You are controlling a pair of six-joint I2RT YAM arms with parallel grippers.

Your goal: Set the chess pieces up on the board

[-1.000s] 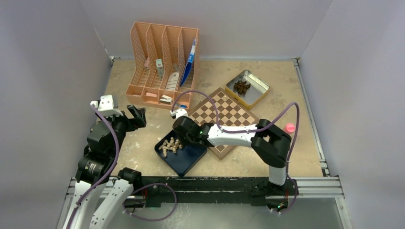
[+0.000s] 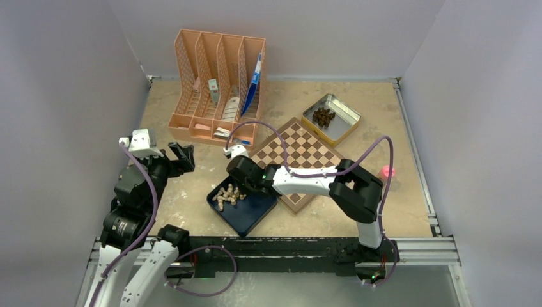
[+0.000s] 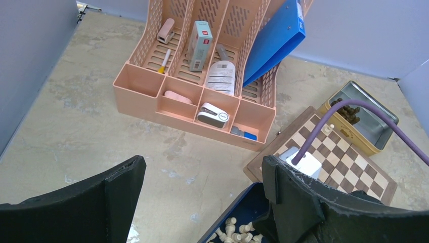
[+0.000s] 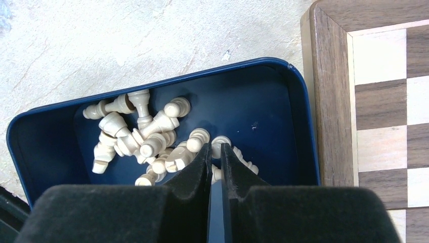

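Light chess pieces (image 4: pixel 136 139) lie heaped in a dark blue tray (image 4: pixel 273 101). Over that tray, my right gripper is shut on a light chess piece (image 4: pixel 220 140), whose round end shows between the fingertips; its lower part is hidden. Other light pieces lie close on both sides of the fingers. The chequered board (image 2: pixel 307 150) is right of the tray, partly covered by my right arm. One light piece (image 3: pixel 329 128) stands near its far edge. My left gripper hangs open and empty, left of the tray.
Dark pieces (image 2: pixel 323 117) lie in a yellow-rimmed tin (image 2: pixel 345 118) behind the board. A peach organiser (image 2: pixel 182 121) stands at the back left, holding a blue folder (image 2: pixel 252 86). Something pink (image 2: pixel 386 172) is on the right. Table between organiser and left arm is clear.
My right arm has shifted slightly to the left over the blue tray. The left arm has barely moved. The trays and board are where they were.
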